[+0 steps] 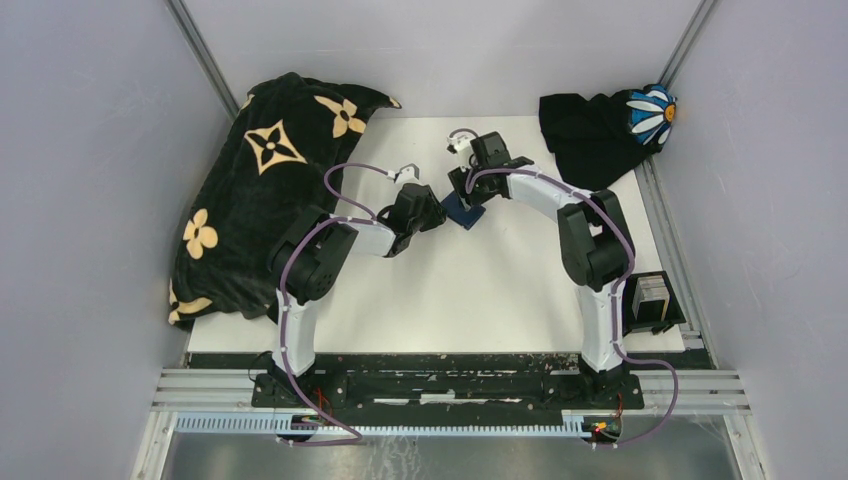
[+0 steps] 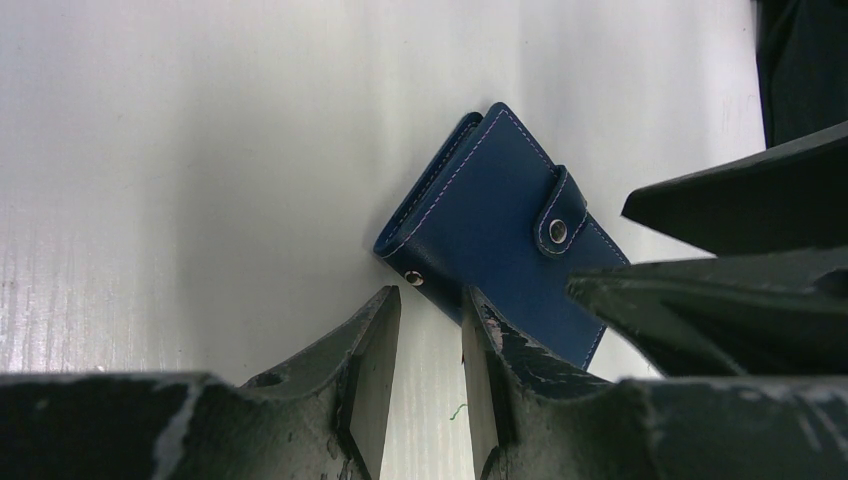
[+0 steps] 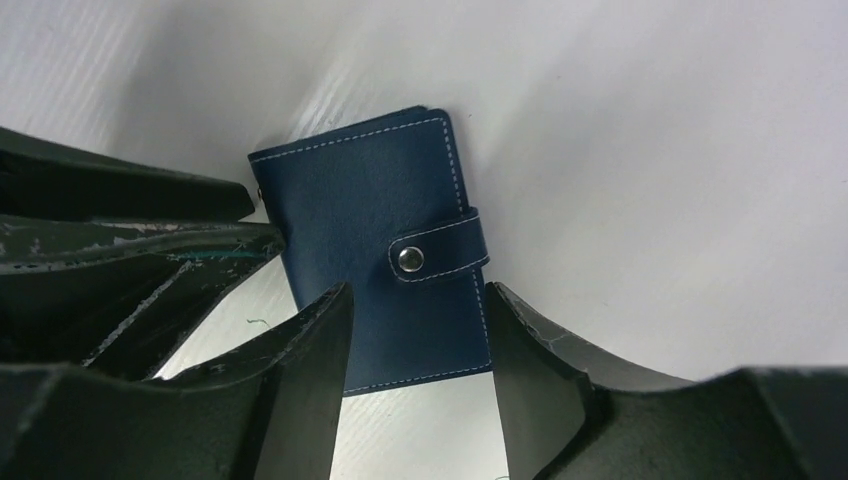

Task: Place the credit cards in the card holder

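Observation:
The dark blue card holder (image 2: 500, 215) lies closed on the white table, its strap (image 3: 440, 247) snapped down over the edge. At its left corner in the top view is my left gripper (image 1: 438, 213), whose fingers (image 2: 375, 370) stand a little apart with nothing between them. My right gripper (image 1: 463, 192) is over the holder's upper side, partly covering it from above. Its fingers (image 3: 310, 350) are parted wider, and the holder shows below and between them, not gripped. I cannot make out any single credit card.
A black tray (image 1: 672, 318) with a pale, box-like item (image 1: 650, 298) stands at the right front. Dark patterned cloth (image 1: 275, 200) covers the left side; another black cloth (image 1: 590, 140) lies at the back right. Table in front of the holder is bare.

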